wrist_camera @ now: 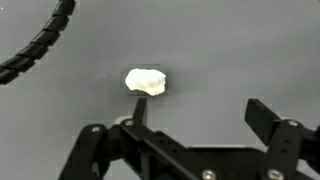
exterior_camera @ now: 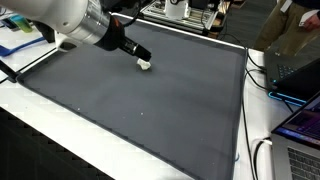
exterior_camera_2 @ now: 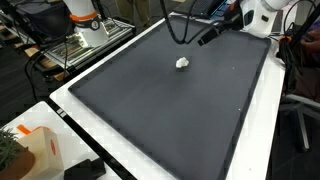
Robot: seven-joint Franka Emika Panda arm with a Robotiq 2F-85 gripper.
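Note:
A small white crumpled-looking thing (exterior_camera: pixel 144 65) lies on the dark grey tabletop; what it is I cannot tell. The wrist view shows this white thing (wrist_camera: pixel 146 81) ahead of the fingertips and left of centre. My gripper is open, its two black fingers wide apart and only bare tabletop showing between them. From the second exterior side, the white thing (exterior_camera_2: pixel 182 62) lies apart from my gripper (exterior_camera_2: pixel 204 38), which is above the table near its far end.
Around the white thing the dark table (exterior_camera: pixel 190 110) is clear. A black cable (wrist_camera: pixel 38 45) crosses the wrist view's upper left corner. Laptops (exterior_camera: pixel 298 150) stand beyond one table edge. A brown pot (exterior_camera_2: pixel 14 158) and an orange-marked device (exterior_camera_2: pixel 40 145) stand outside another.

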